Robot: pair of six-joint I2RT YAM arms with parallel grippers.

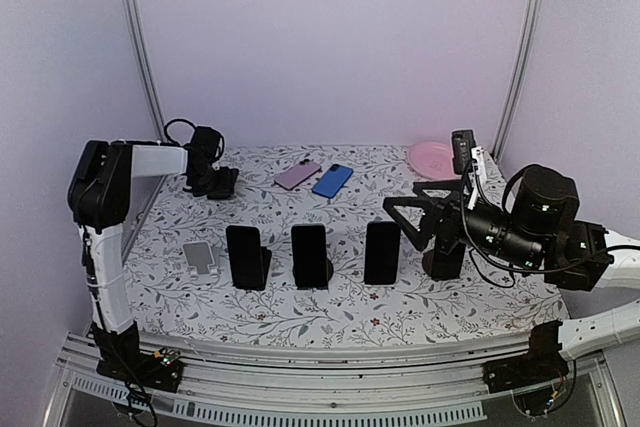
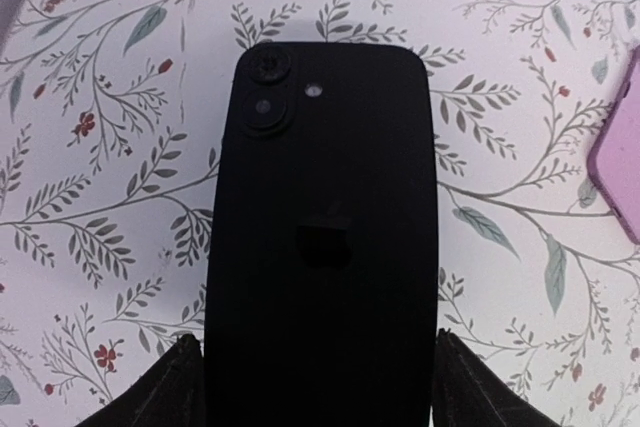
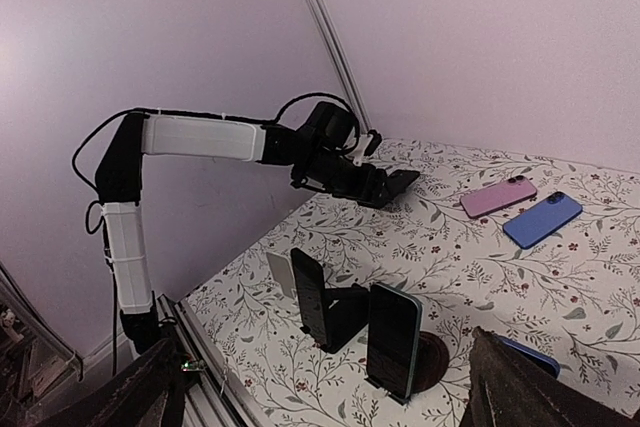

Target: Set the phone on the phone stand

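Note:
A black phone point(image 2: 320, 177) fills the middle of the left wrist view, between the fingers of my left gripper, which is at the far left back of the table point(image 1: 205, 185); whether the fingers grip it I cannot tell. A white empty stand point(image 1: 198, 258) sits at the front left. Phones stand upright in a front row point(image 1: 243, 252) point(image 1: 309, 252) point(image 1: 382, 250). My right gripper point(image 1: 420, 212) hangs open above the right side of the table.
A pink phone point(image 1: 297, 174) and a blue phone point(image 1: 332, 181) lie flat at the back. A pink plate point(image 1: 430, 156) is at the back right. The table's centre is clear.

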